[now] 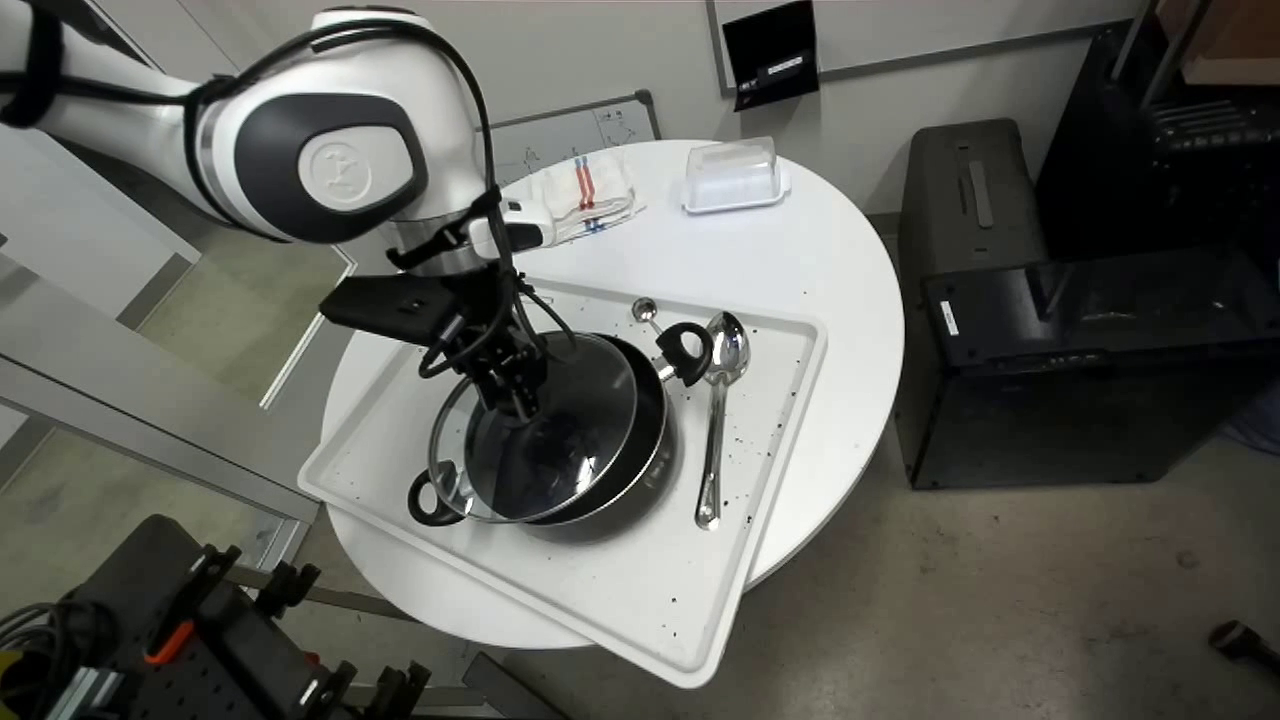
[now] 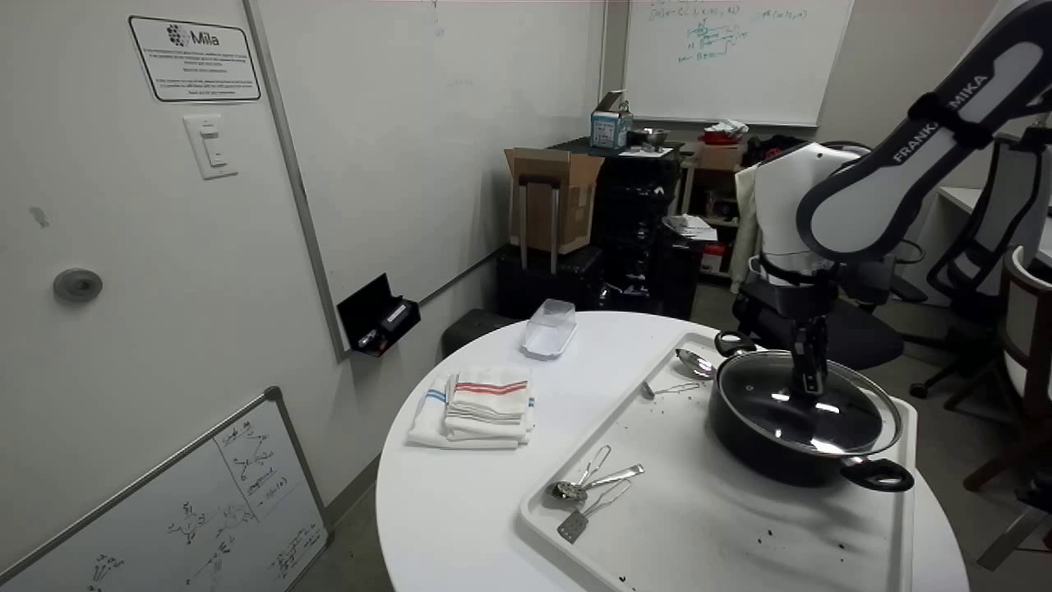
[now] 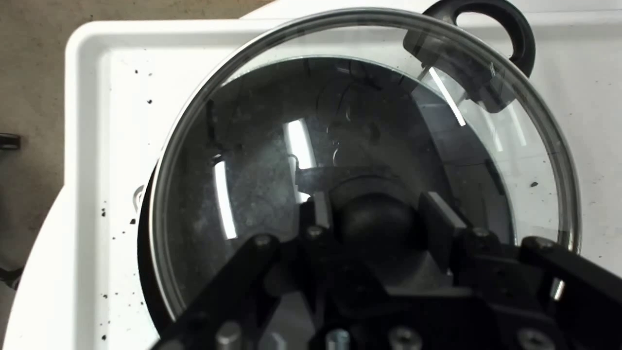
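Between the fingers of my gripper is the round black knob [image 3: 379, 221] of a glass lid [image 1: 573, 420], and the gripper is shut on it. The lid hangs over the black pot [image 1: 657, 450], shifted off its centre, so part of the pot's dark inside shows along the right in exterior view 1. In the wrist view the lid's rim overlaps one pot handle [image 3: 513, 35]. Whether the rim touches the pot anywhere I cannot tell. The pot [image 2: 759, 444] stands on a white tray [image 2: 680, 493].
A large spoon [image 1: 714, 444] and a small measuring spoon [image 1: 645, 312] lie beside the pot. Several small utensils [image 2: 592, 488] rest at the tray's other end. Folded towels [image 2: 478, 409] and a clear-lidded box [image 2: 550, 330] sit on the white table [image 1: 828, 240].
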